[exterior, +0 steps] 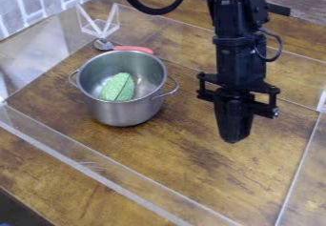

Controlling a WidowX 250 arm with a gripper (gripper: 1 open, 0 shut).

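A black robot arm reaches down from the top, its gripper (pixel 234 127) hanging low over the wooden table right of a steel pot, fingers pointing down and closed with nothing visible between them. The pot (pixel 132 110) has two side handles and holds a light green oblong item (pixel 117 86), lying inside.
Behind the pot lie a spoon with a red handle (pixel 133 50) and a clear wire-like object (pixel 97 24). Clear panels edge the left and front. The wooden table (pixel 192 177) is bare at the front and right.
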